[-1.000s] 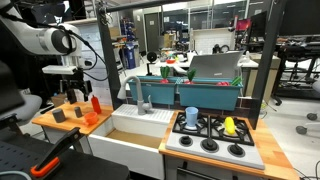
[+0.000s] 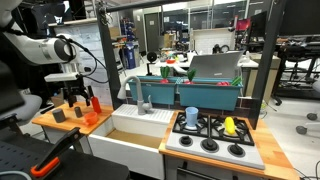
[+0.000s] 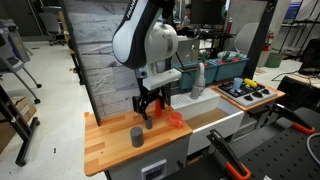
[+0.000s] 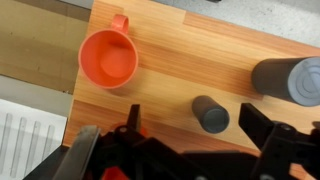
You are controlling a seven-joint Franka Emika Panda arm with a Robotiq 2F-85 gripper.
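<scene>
My gripper is open above the wooden counter at the left end, with empty space between its fingers. A small dark grey cylinder (image 4: pixel 210 115) stands on the wood, between and just ahead of the fingertips in the wrist view. To its upper right is a wider grey cup (image 4: pixel 288 78); to the upper left is an orange-red cup with a handle (image 4: pixel 108 57). Partly hidden behind the left finger is something red, likely the red bottle (image 2: pixel 96 104). In exterior view 2 the gripper (image 3: pixel 151 103) hangs near the small cylinder (image 3: pixel 149 122).
An open-topped white sink (image 2: pixel 138 138) lies right of the cups. Farther right, the stove (image 2: pixel 212 138) carries a blue cup (image 2: pixel 192 116) and a yellow object (image 2: pixel 230 126). A teal planter box (image 2: pixel 200 93) stands along the back.
The arm has come down a little toward the counter over the last second. The cups, bottle and small cylinder appear to be in the same places.
</scene>
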